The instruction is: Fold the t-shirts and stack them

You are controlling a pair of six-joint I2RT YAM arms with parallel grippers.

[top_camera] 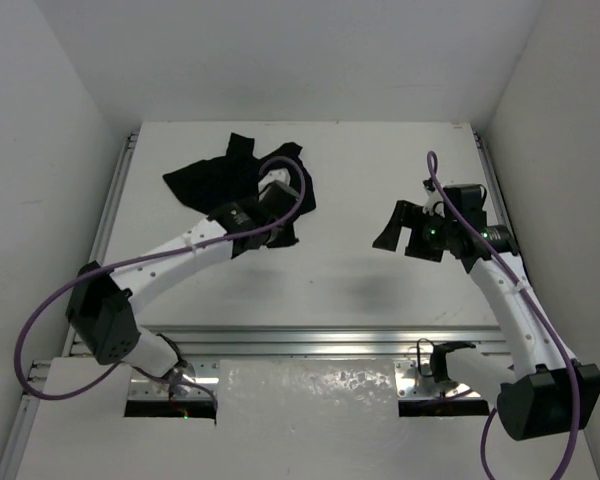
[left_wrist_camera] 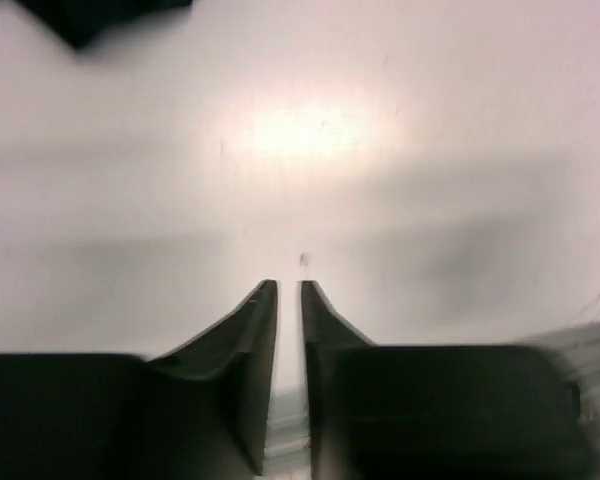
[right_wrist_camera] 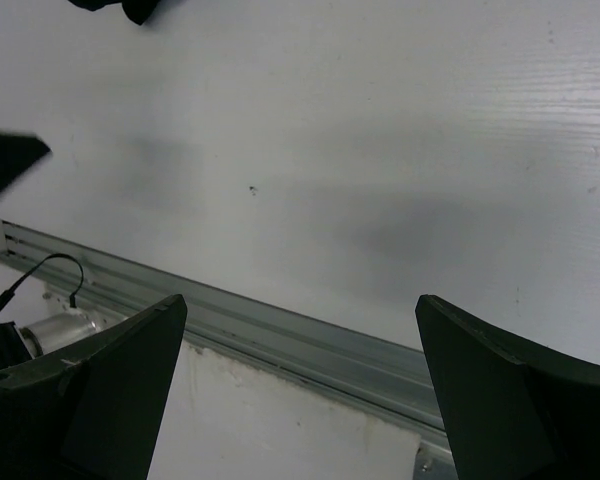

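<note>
A black t-shirt (top_camera: 205, 182) lies spread and rumpled on the back left of the white table; its dark corner (left_wrist_camera: 95, 18) also shows in the left wrist view. My left gripper (top_camera: 285, 236) hangs in front of the shirt's right part; in its blurred wrist view the fingertips (left_wrist_camera: 266, 295) stand a small gap apart over bare table, part open. My right gripper (top_camera: 408, 232) is open over the bare right side of the table, with nothing between its fingers.
The middle and right of the table (top_camera: 350, 280) are bare. Metal rails (top_camera: 280, 340) run along the front edge, and walls close in the back and sides.
</note>
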